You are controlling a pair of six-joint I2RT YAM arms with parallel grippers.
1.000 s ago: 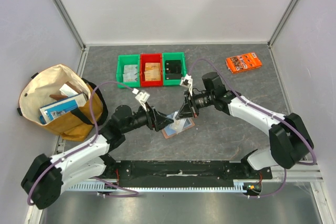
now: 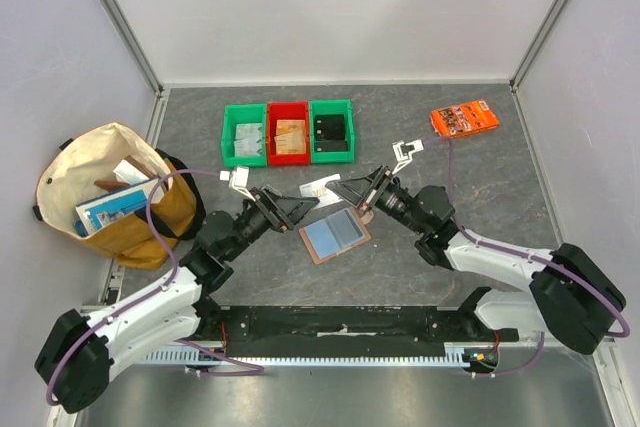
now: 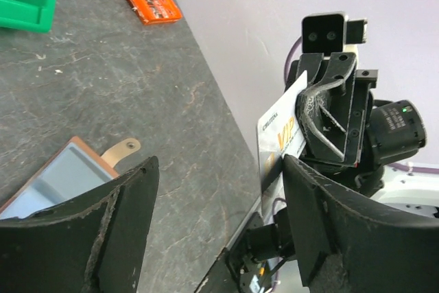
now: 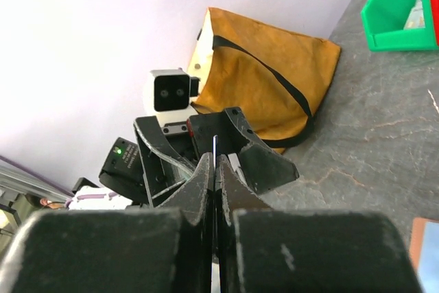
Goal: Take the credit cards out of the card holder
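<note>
A white card lettered VIP is pinched in my right gripper (image 2: 335, 187), showing edge-on between the fingertips in the right wrist view. Facing it at close range is my left gripper, its fingers parted and nothing between them. One left finger (image 3: 309, 197) overlaps the card's lower part in the left wrist view; I cannot tell whether they touch. Below both grippers, the card holder (image 2: 336, 236) lies spread on the table, brown-edged with bluish clear pockets. Its tan strap tab (image 3: 122, 150) sticks out at one side.
At the back stand a green tray (image 2: 228, 137), a red tray (image 2: 288, 108) and another green tray (image 2: 331, 105), each with items inside. An orange packet (image 2: 464, 118) lies back right. A yellow bag (image 2: 180, 212) occupies the left side. Table space right of the holder is clear.
The right gripper has risen away from over the holder toward the back, carrying the card and turning it. My left gripper has swung slightly backward, and the two now face each other.
</note>
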